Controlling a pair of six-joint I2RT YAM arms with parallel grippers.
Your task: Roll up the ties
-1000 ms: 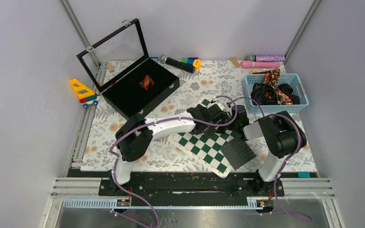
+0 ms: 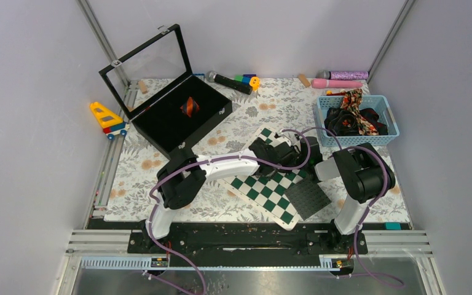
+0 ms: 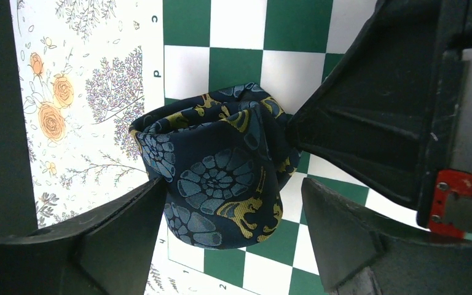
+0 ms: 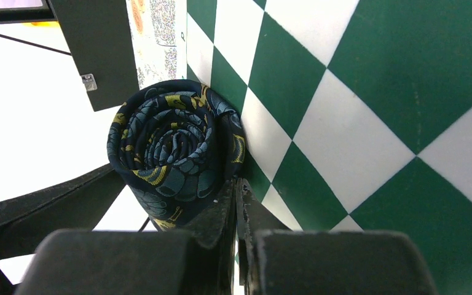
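Note:
A dark navy tie (image 3: 215, 178) with blue flowers and yellow scrolls lies on its side as a thick roll on the green-white checkered board (image 3: 236, 70). Its spiral end faces up in the right wrist view. My left gripper is open around the roll: one finger lies against its left side, the other stands slightly apart on the right. My right gripper is shut, its tips touching the roll's outer layer; whether a thin fold is pinched there cannot be told. In the top view, both arms hide the roll. Inside the open black case (image 2: 172, 132) rests an orange-striped tie roll (image 2: 190, 107).
Several dark and patterned cloths lie in the blue basket (image 2: 393, 126) at the right. A dark square mat (image 2: 308, 198) overlaps the board's right edge. Microphones (image 2: 230, 83) and toys are at the back. Free table lies left of the board.
The left arm has shifted slightly down and to the right in the top view. The right arm looks nearly still.

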